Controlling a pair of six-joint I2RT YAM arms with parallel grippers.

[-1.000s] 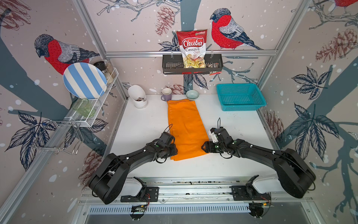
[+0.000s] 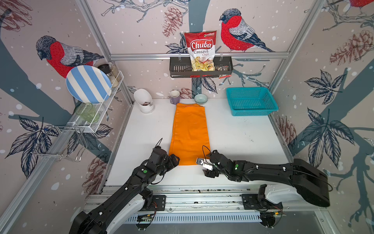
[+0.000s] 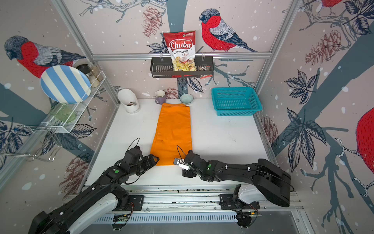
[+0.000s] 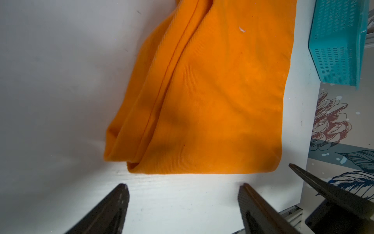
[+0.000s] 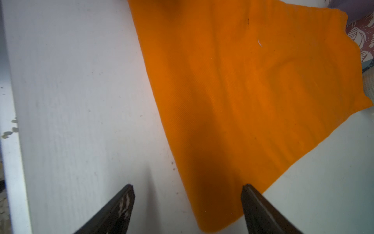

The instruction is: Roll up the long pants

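The orange pants [image 2: 190, 134] lie folded lengthwise into a long strip, running from the back of the table toward its front. In the left wrist view, layered edges of the pants [image 4: 210, 117] show along one side, with the near end lying flat. My left gripper stands open just short of that near end, no cloth between its fingers. At the near right corner of the pants [image 5: 218, 187] is my right gripper, open; the corner reaches into the space between its fingers but neither finger closes on it.
A purple mug [image 2: 174, 96] and a small bowl [image 2: 201, 99] stand right behind the pants' far end. A white holder [image 2: 144, 101] is at the back left, a teal basket [image 2: 252, 102] at the back right. Both table sides are clear.
The pants' near end has shifted left and lies straighter. My left gripper moved left and toward the front edge; my right gripper moved left and toward the front.
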